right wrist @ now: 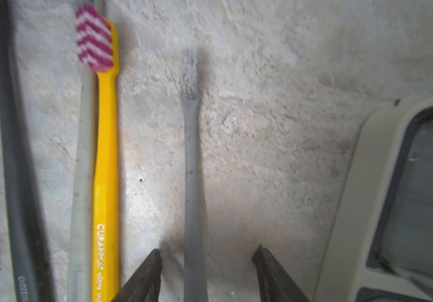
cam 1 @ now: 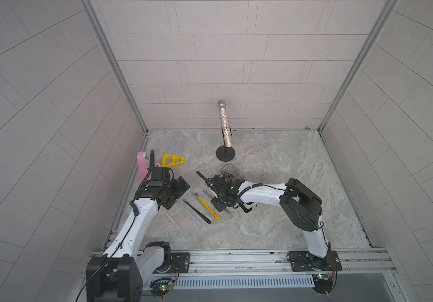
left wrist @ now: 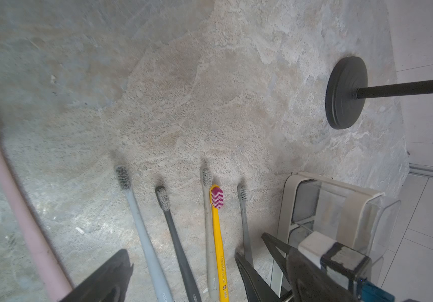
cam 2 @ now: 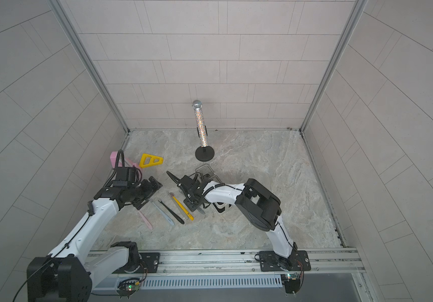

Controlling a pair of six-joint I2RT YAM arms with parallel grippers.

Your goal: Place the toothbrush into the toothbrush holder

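Note:
Several toothbrushes lie on the table. In the right wrist view a thin grey toothbrush (right wrist: 191, 151) runs between the spread fingers of my right gripper, which is open and low over its handle. A yellow toothbrush (right wrist: 106, 176) rests against a pale grey-green one (right wrist: 81, 191), left of that gripper. Past them is a dark toothbrush (right wrist: 15, 151). The holder, a pale tray with clear compartments (right wrist: 349, 226), stands just right of the right gripper. Over at the left, above a light blue toothbrush (left wrist: 143, 236) and a pink toothbrush (left wrist: 20, 206), my left gripper (cam 1: 177, 191) is open and empty.
A black round stand base (cam 1: 225, 153) carries a glittery upright post behind the holder. At the back left lie a yellow frame piece (cam 1: 172, 160) and a pink object (cam 1: 143, 163). Bare table extends on the far right.

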